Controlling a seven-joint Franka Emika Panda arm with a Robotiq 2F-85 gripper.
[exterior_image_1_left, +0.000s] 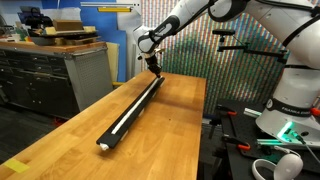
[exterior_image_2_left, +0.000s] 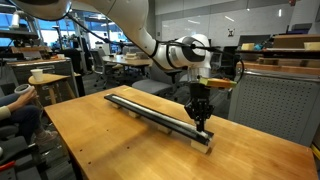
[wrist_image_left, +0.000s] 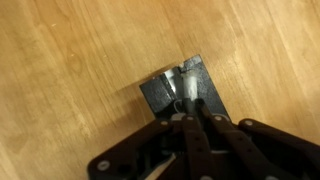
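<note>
A long black rail (exterior_image_1_left: 130, 112) with a pale strip along its top lies on the wooden table, raised on small wooden blocks. Its far end is where my gripper (exterior_image_1_left: 156, 73) points down. From the other side, the gripper (exterior_image_2_left: 203, 130) meets the near end of the rail (exterior_image_2_left: 160, 116). In the wrist view, the gripper appears shut on a small light-grey piece (wrist_image_left: 190, 82) over the rail's black end (wrist_image_left: 208, 88). Whether that piece is loose or part of the rail is unclear, and the arm's dark body hides the rest.
A wooden block (exterior_image_2_left: 200, 146) supports the rail near the gripper. Bare tabletop (exterior_image_1_left: 170, 135) lies on both sides of the rail. A grey cabinet (exterior_image_1_left: 45, 78) stands behind the table, and my arm's white base (exterior_image_1_left: 292, 105) stands at the right.
</note>
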